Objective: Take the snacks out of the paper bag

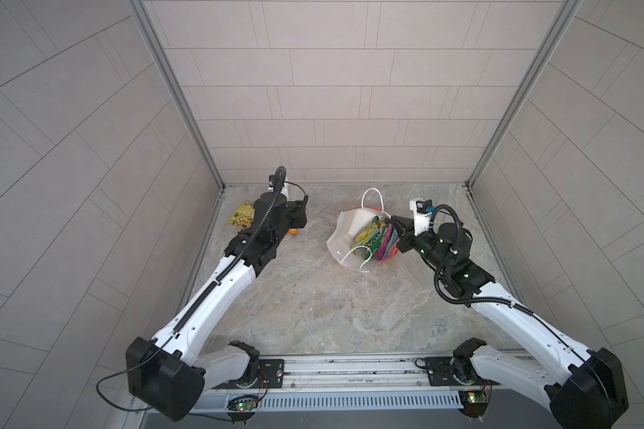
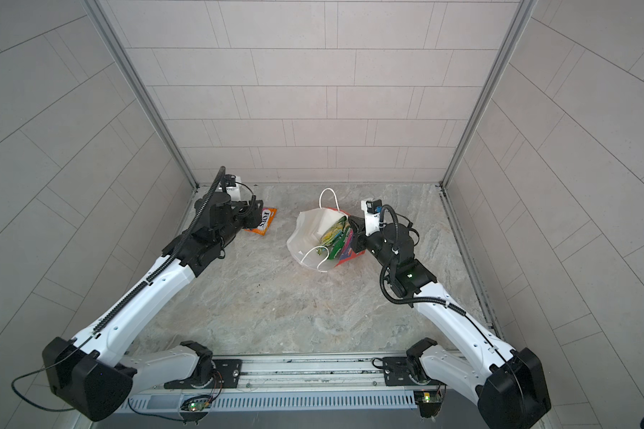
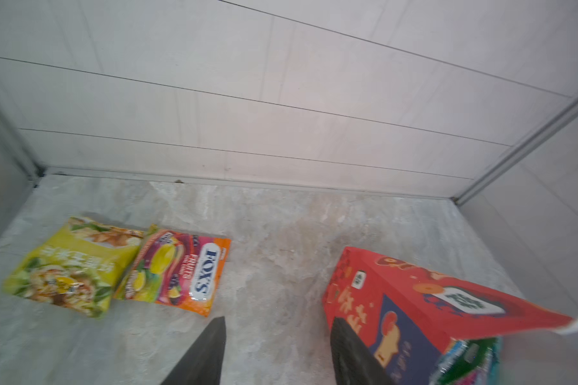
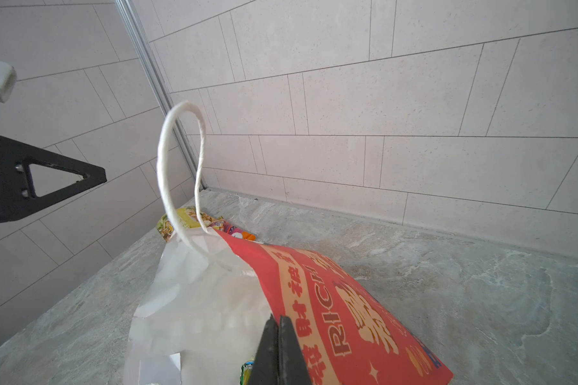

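The paper bag (image 2: 309, 236), white inside with a red printed side (image 4: 340, 314), lies opened toward the front, colourful snack packets (image 1: 372, 236) inside. My right gripper is shut at the bag's red edge; whether the edge is between its fingers is unclear. My left gripper hangs open above the table, left of the bag, nothing between its fingers. Left of the bag lie a yellow snack packet (image 3: 74, 263) and an orange-and-pink Fox's packet (image 3: 173, 266).
The table (image 1: 322, 307) is clear in front of the bag and between it and the loose packets (image 2: 263, 220). Tiled walls (image 1: 336, 100) enclose the back and both sides.
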